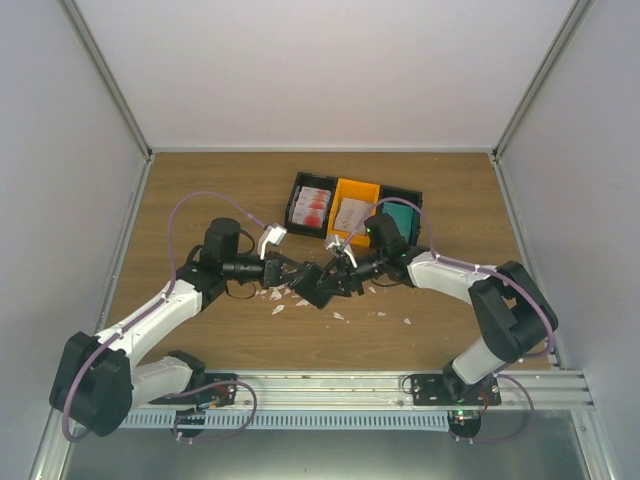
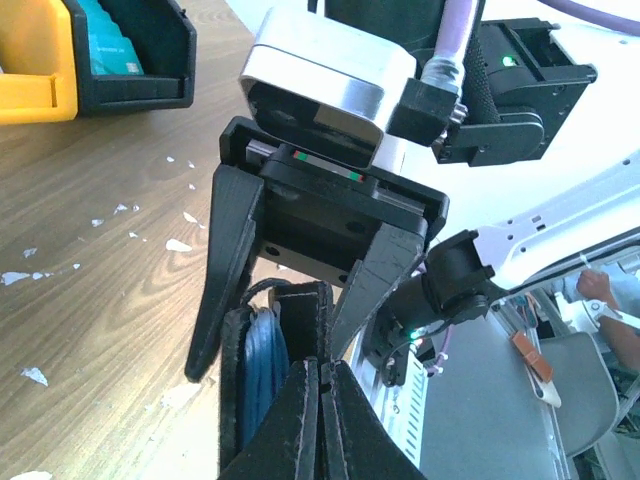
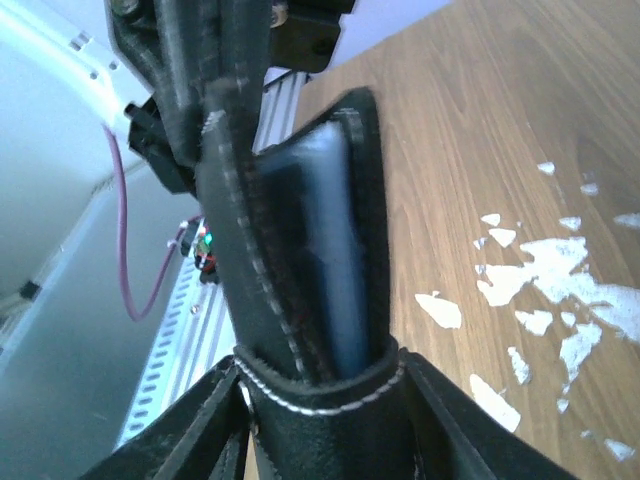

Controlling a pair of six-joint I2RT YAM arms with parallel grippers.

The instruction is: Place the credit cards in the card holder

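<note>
A black card holder with white stitching hangs between the two grippers in the middle of the top view; its opening shows blue inside in both wrist views. My left gripper is shut at the holder's near edge in the left wrist view. My right gripper has its fingers part open around the holder's far end; in the right wrist view the holder stands upright, filling the middle. No credit card can be told apart with certainty.
Three bins stand at the back: black with red and white items, orange, black with teal items. Pale flakes lie scattered on the wooden table.
</note>
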